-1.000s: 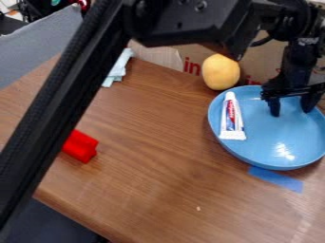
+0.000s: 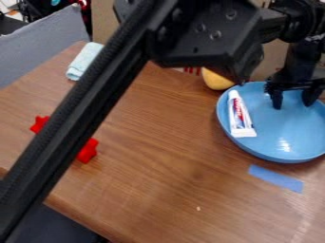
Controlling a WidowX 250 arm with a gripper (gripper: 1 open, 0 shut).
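Observation:
My black gripper (image 2: 294, 92) is low over the right part of a blue plate (image 2: 286, 138), its fingers open at the plate's surface, with nothing seen between them. A white toothpaste tube (image 2: 240, 114) with red and blue print lies on the left side of the plate, left of the gripper. A yellow rounded object (image 2: 215, 81) sits behind the plate, partly hidden by the arm.
A red object (image 2: 86, 151) lies on the left of the wooden table (image 2: 152, 190), partly behind the arm's long dark link. A pale cloth (image 2: 82, 62) is at the back left. Blue tape (image 2: 276, 178) is at front right. The table's middle is clear.
The upper arm link has shifted down and right, covering more of the yellow object and uncovering more of the red object and cloth. The gripper has moved slightly back; the tube has shifted slightly right with the plate.

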